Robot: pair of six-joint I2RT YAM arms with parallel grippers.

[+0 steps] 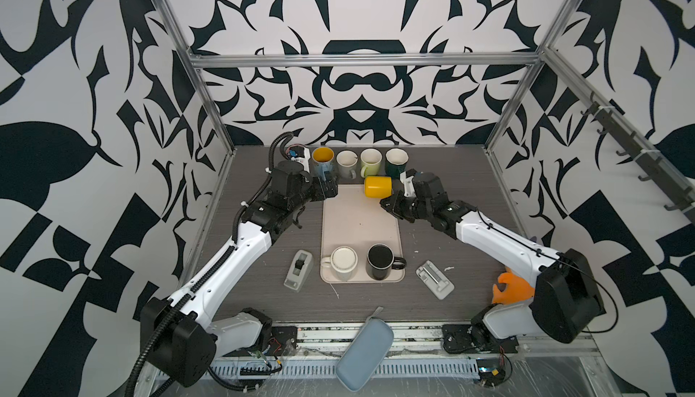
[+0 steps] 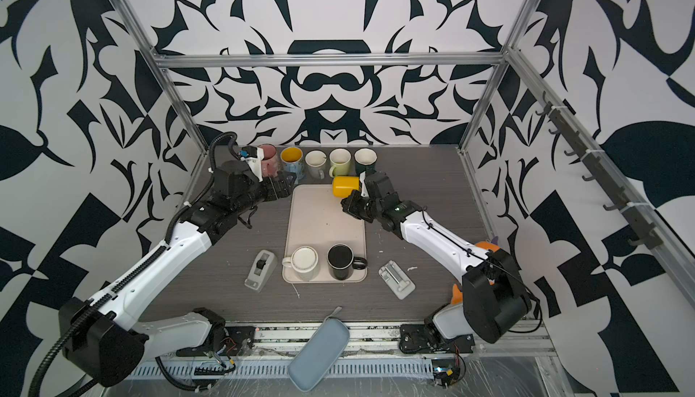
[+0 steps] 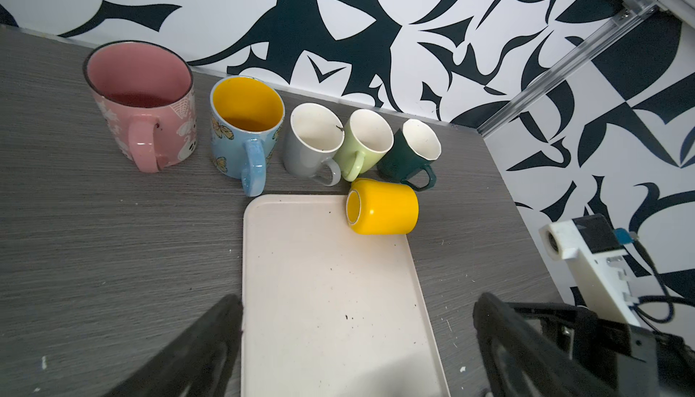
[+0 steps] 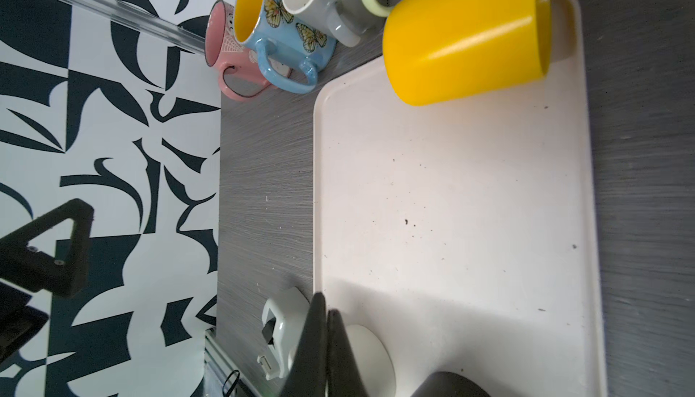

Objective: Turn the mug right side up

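Note:
A yellow mug [image 1: 377,187] lies on its side at the back of the pink tray [image 2: 322,226]; in the right wrist view the yellow mug [image 4: 463,34] fills the upper right. My left gripper hangs open left of the mug, nothing between its fingers. My right gripper is shut with nothing between its fingers, beside the mug on its near right side. A white mug [image 1: 344,261] and a black mug [image 1: 380,259] stand upright at the tray's front.
A row of upright mugs, pink [image 3: 166,136], blue [image 3: 235,154], grey [image 3: 304,147], light green [image 3: 365,136] and dark green [image 3: 398,158], lines the back. Two grey devices [image 1: 297,270] [image 1: 434,279] flank the tray. The tray's middle is clear.

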